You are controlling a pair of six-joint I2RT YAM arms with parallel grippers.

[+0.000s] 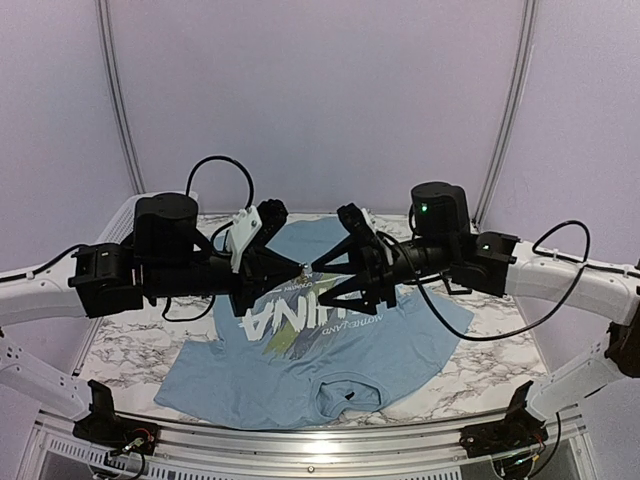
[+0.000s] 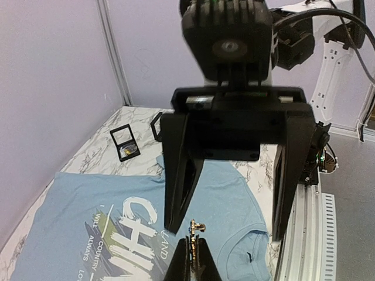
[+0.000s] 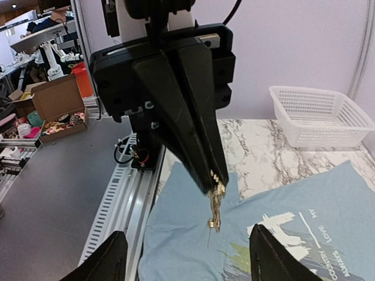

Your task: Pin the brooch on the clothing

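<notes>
A small gold brooch with a thin pin is pinched between the fingertips of my left gripper (image 1: 300, 268), which is shut on it; in the right wrist view the brooch (image 3: 215, 205) hangs from those tips. My right gripper (image 1: 325, 280) faces it from the right, its fingers open with nothing between them, just apart from the brooch. Below both grippers the blue T-shirt (image 1: 390, 370) with white printed letters lies spread on the marble table, collar toward the front edge.
A white basket (image 3: 316, 129) stands at the table's side. Two small black frames or boxes (image 2: 125, 153) lie on the marble beyond the shirt. The metal rail (image 1: 310, 445) runs along the front edge.
</notes>
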